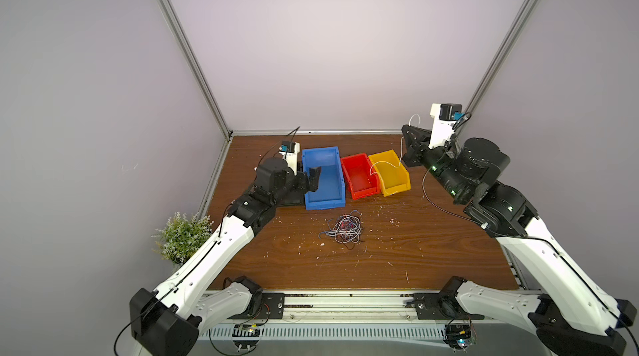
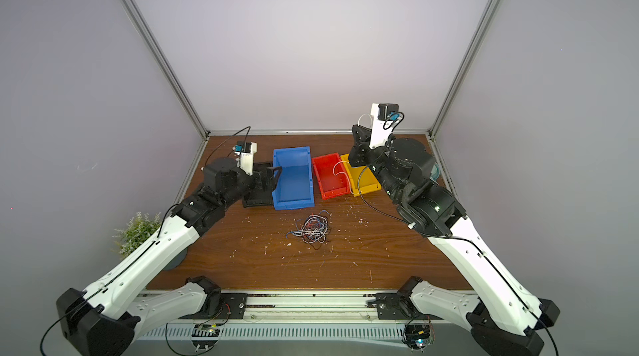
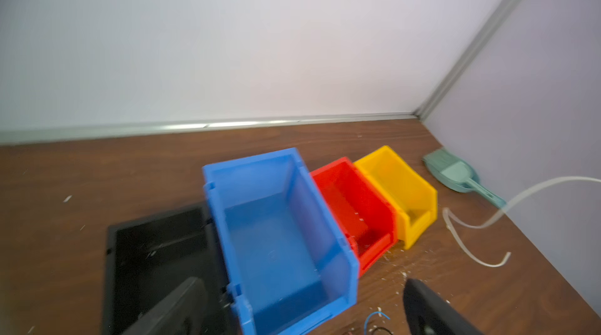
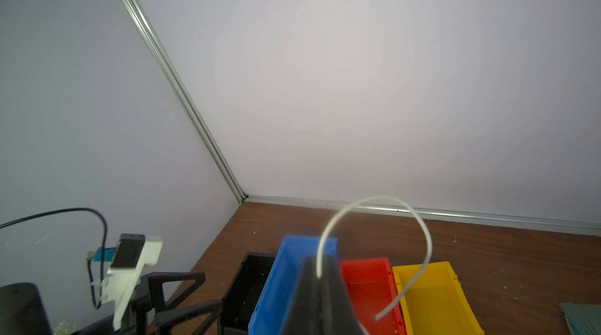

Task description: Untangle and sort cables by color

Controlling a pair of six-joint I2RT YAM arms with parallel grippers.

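Note:
A white cable [image 4: 427, 248] hangs from my right gripper, whose fingers are shut on it; one end loops above the fingers. In the top left view, the cable's lower part [image 1: 388, 162] crosses in front of the yellow bin [image 1: 398, 183] and red bin [image 1: 359, 187]. My left gripper stands open and empty, up by the blue bin [image 1: 325, 199]. The tangled cables [image 1: 347, 229], white, blue, red and dark strands mixed, lie on the table in front of the bins. The black bin [image 3: 164, 234] is mostly behind the left gripper in the top left view.
A teal dustpan [image 3: 455, 172] lies at the right wall. Small scraps are scattered over the wooden table [image 1: 439, 249], whose front right area is otherwise clear. A potted plant [image 1: 184, 236] stands on the table at the left edge.

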